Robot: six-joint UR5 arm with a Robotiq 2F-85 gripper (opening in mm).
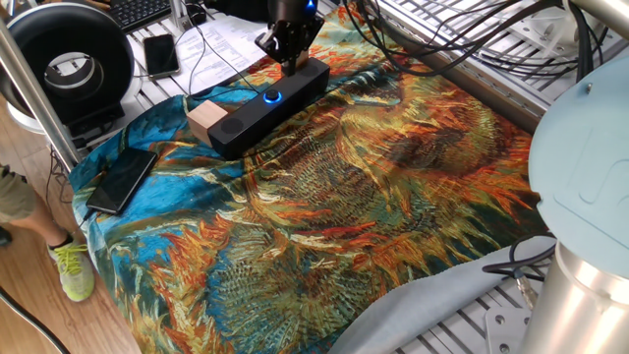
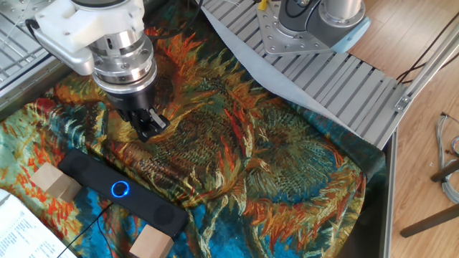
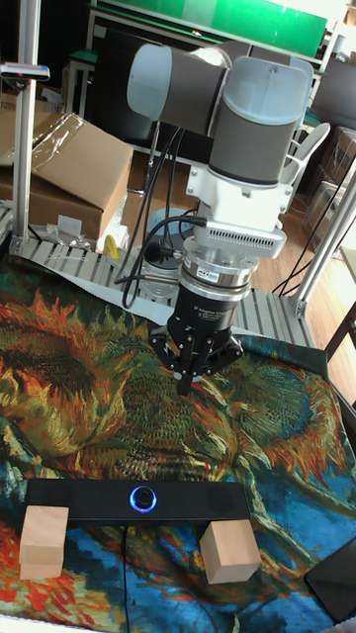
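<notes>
A long black speaker bar [image 2: 118,188] with a glowing blue ring lies on the patterned cloth. Two wooden blocks touch its back side near the ends: one block [image 3: 44,540] and another block [image 3: 229,551]. My black gripper [image 3: 185,384] hangs above the cloth, on the arm's side of the bar and apart from it. Its fingertips meet, and nothing shows between them. Seen from exterior view 2, the gripper [image 2: 152,132] points down over the sunflower print. In exterior view 1 the gripper [image 1: 288,69] overlaps the bar's far end, partly hiding the far block.
A dark phone [image 1: 122,181] lies on the cloth near its edge. Beyond the cloth are papers [image 1: 216,51], a second phone [image 1: 160,56] and a round black ring-shaped object [image 1: 110,39]. A thin cable runs from the bar. Much of the cloth [image 1: 324,226] is bare.
</notes>
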